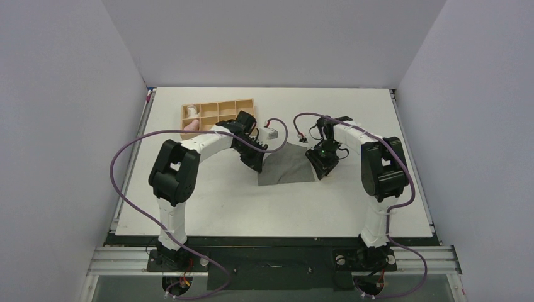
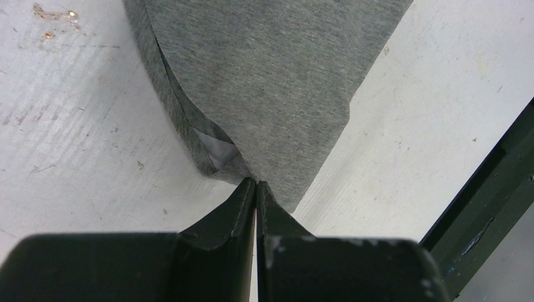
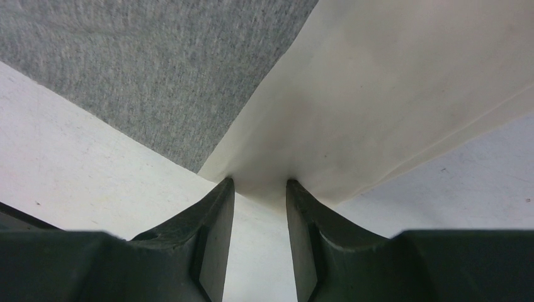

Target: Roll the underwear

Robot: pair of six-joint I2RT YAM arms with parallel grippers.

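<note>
Grey underwear [image 1: 286, 167] lies flat on the white table between both grippers, a pale cream strip [image 3: 378, 100] along its right end. My left gripper is shut at the left edge of the grey fabric [image 2: 264, 69], where a fold shows; whether cloth is pinched between its tips cannot be made out. My right gripper stands part open over the cream strip, fingertips down at the cloth beside the grey edge, with a gap between them.
A wooden compartment box [image 1: 227, 107] holding pink and white soft items stands at the back left, behind my left arm. The table [image 1: 296, 211] is clear at the front and back right.
</note>
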